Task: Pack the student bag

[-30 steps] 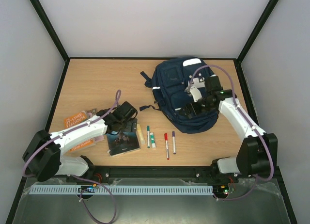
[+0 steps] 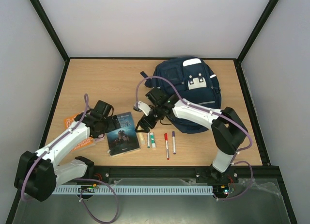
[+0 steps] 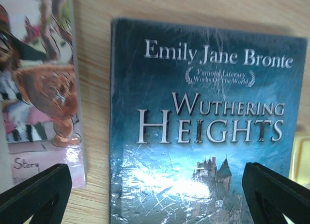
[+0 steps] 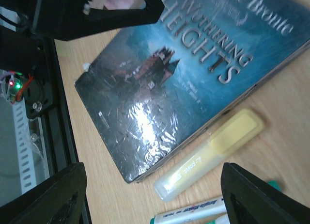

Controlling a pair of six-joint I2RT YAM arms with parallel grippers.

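The Wuthering Heights book (image 2: 123,136) lies on the table, with my left gripper open above it, nothing between its fingers. A pink illustrated book (image 3: 38,98) and an orange book (image 2: 72,122) lie to its left. My right gripper hangs over a yellow highlighter (image 4: 208,153) beside the book; its fingers stand apart in the right wrist view, with no held thing visible. Markers lie to the right: a green-capped one (image 4: 189,214), a red one (image 2: 166,146) and a purple one (image 2: 174,142).
A navy backpack (image 2: 193,95) fills the back right of the table. The back left of the table is clear. Walls close in the sides and back.
My right gripper has moved left from over the backpack to above the highlighter and book. My left gripper has drawn back to the left.
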